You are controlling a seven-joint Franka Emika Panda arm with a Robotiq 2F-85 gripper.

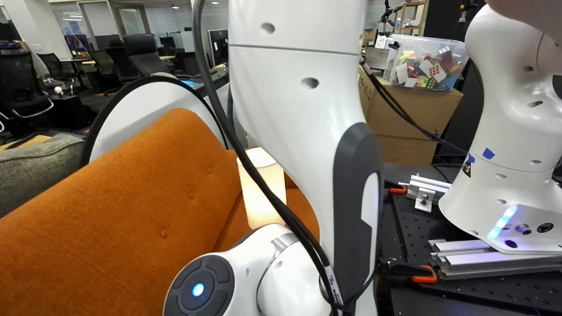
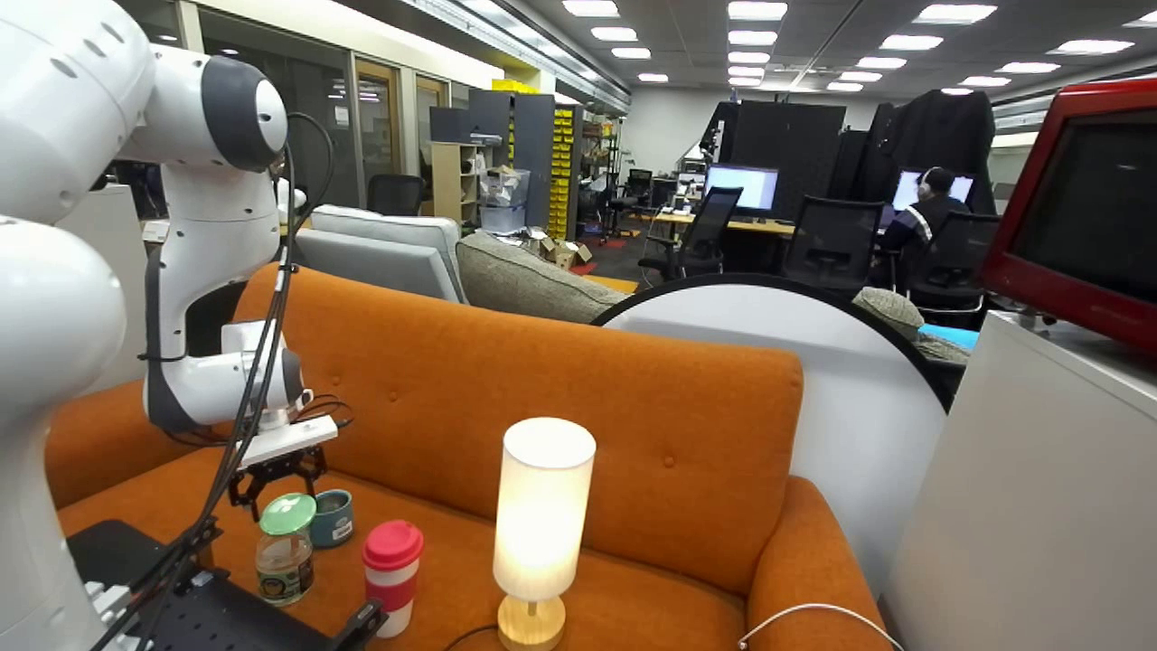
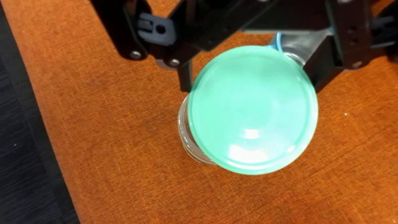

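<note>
A glass jar (image 2: pixel 284 566) stands upright on the orange sofa seat, its mint-green lid held just above it by my gripper. My gripper (image 2: pixel 283 503) is low above the jar, its fingers spread around the lid. In the wrist view the lid lies between and in front of my fingers, partly covering them. A blue-grey mug (image 2: pixel 332 521) sits close behind the jar, mostly hidden in the wrist view. A white cup with a red lid and band (image 2: pixel 391 566) stands to the jar's right in exterior view 2.
A lit lamp (image 2: pixel 544 510) with a wooden base stands on the seat, right of the cup. Behind is the sofa backrest (image 2: pixel 607 380). The black table edge (image 2: pixel 260 618) lies along the front of the seat. Bare seat shows around the jar in the wrist view.
</note>
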